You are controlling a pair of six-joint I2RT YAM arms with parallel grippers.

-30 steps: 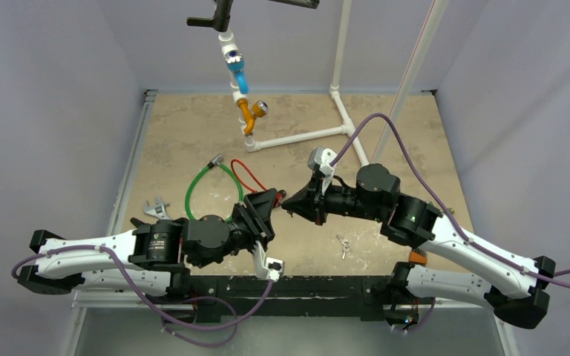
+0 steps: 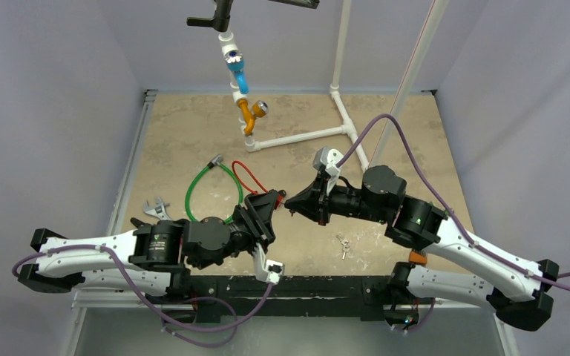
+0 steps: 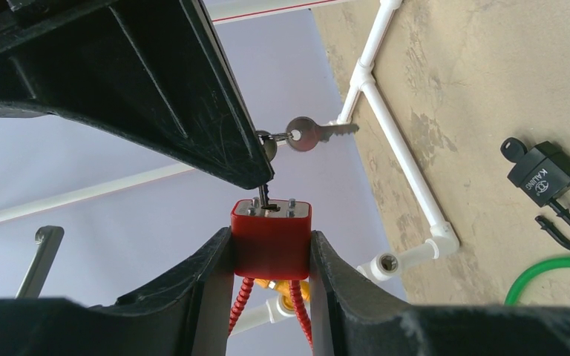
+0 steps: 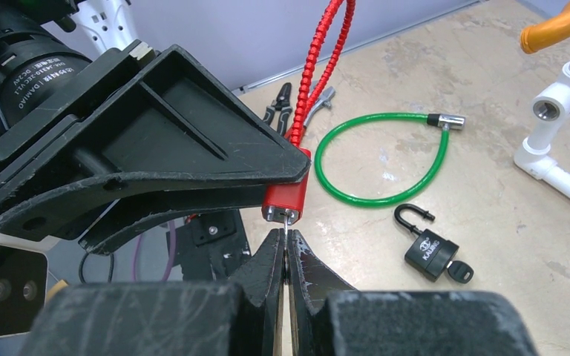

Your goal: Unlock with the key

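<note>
The red lock (image 3: 272, 241) with its red corded cable (image 4: 319, 63) sits between the fingers of my left gripper (image 2: 274, 197), which is shut on its sides. Its metal keyhole face is turned toward my right gripper. That gripper is shut on a thin key, whose blade (image 3: 263, 194) bridges the short gap to the lock and meets the keyhole. How deep the blade goes, I cannot tell. A second key (image 3: 306, 133) dangles from the same ring beside the right fingertips.
A black padlock (image 4: 430, 254) with its shackle open and a key in it lies on the board. Near it is a green cable lock (image 4: 375, 200). Loose keys (image 2: 344, 246), an adjustable wrench (image 2: 156, 209) and white pipes (image 2: 300, 139) lie farther off.
My right gripper has shifted slightly to the right, a little away from the left one. The left arm looks the same.
</note>
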